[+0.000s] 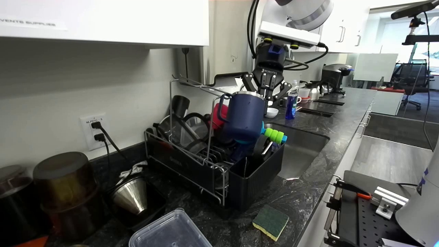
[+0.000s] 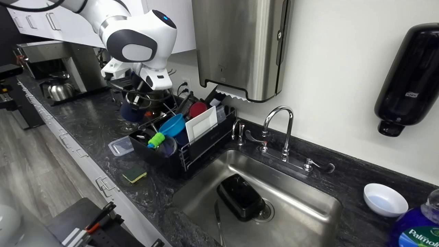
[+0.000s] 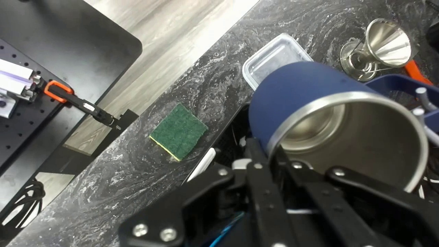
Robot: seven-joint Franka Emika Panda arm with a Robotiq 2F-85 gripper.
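Note:
A navy blue mug [image 1: 245,116] with a steel rim hangs nearly upright above the dish rack [image 1: 181,160]. My gripper [image 1: 265,101] is shut on the rim at the side away from its handle. In the wrist view the two fingers pinch the wall of the mug [image 3: 329,98], whose steel inside appears empty. In exterior view 2 the mug [image 2: 130,113] shows below the arm, partly hidden by the gripper.
The rack holds a red cup, a white plate [image 2: 201,125], a blue bowl [image 2: 173,124] and a green-handled tool [image 1: 274,135]. A sponge [image 1: 270,222] and a clear lid [image 1: 170,230] lie on the counter. A black container [image 2: 240,197] rests in the sink.

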